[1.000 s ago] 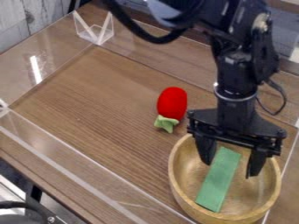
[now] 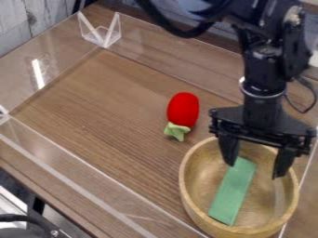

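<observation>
My black gripper [image 2: 254, 151] hangs open over the yellow-tan bowl [image 2: 199, 200] at the lower right. A green rectangular block [image 2: 233, 191] lies in the bowl, below and between the fingers, with the gripper above it. A red oval object [image 2: 183, 109] lies outside the bowl, up and left of it, with a small light-green piece [image 2: 177, 132] beside it.
The wooden table [image 2: 87, 121] is clear across its left and middle. A clear wire or plastic holder [image 2: 99, 30] stands at the back left.
Compared with a second ago, my gripper has risen a little in the view, above the bowl. The green block remains in the bowl.
</observation>
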